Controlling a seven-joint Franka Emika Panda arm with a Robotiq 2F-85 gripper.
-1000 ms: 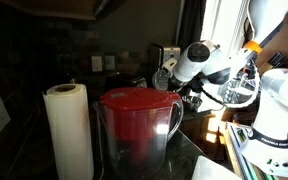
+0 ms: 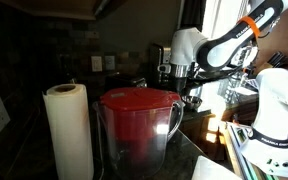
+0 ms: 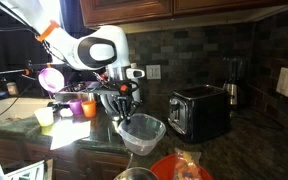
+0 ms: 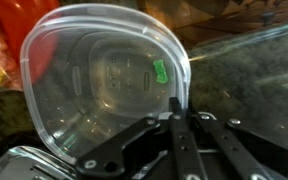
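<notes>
A clear plastic container (image 3: 142, 133) is in exterior view 2, open side up, at the front of the dark counter. My gripper is shut on its rim, as the wrist view shows. From exterior view 2 the gripper (image 3: 122, 117) reaches down to the container's left edge. A small green piece (image 4: 161, 71) shows in the container (image 4: 89, 100) or through its bottom. Whether the container rests on the counter or hangs just above it, I cannot tell. In exterior view 1 the red-lidded pitcher hides most of that area.
The red-lidded pitcher (image 2: 139, 130) and a paper towel roll (image 2: 70, 130) stand close to that camera. A red bowl (image 3: 168, 166) with a bag is near the container. Behind sits a black toaster (image 3: 200, 113). Colored cups (image 3: 64, 132) are at the left.
The arm's white upper section has risen and its wrist has turned in exterior view 1. The pitcher and towel roll have stayed put.
</notes>
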